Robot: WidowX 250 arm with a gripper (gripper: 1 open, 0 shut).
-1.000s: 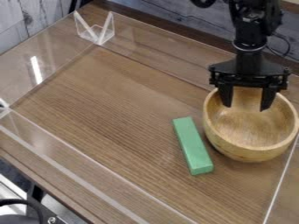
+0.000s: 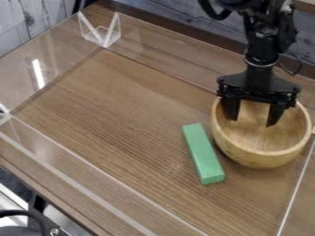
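A black robot gripper (image 2: 256,103) reaches down from the top right into a round wooden bowl (image 2: 259,152) on the right side of the table, its fingers spread open over the bowl's back part. I cannot see anything held between them. A green rectangular block (image 2: 202,152) lies on the table just left of the bowl.
The wooden table (image 2: 105,111) is clear across its middle and left. A clear plastic object (image 2: 101,29) stands at the back left. Dark cables show at the lower left corner, and a raised edge runs along the back right.
The gripper has shifted slightly over the bowl's back part. The bowl has shifted slightly to the left, and the green block looks unmoved.
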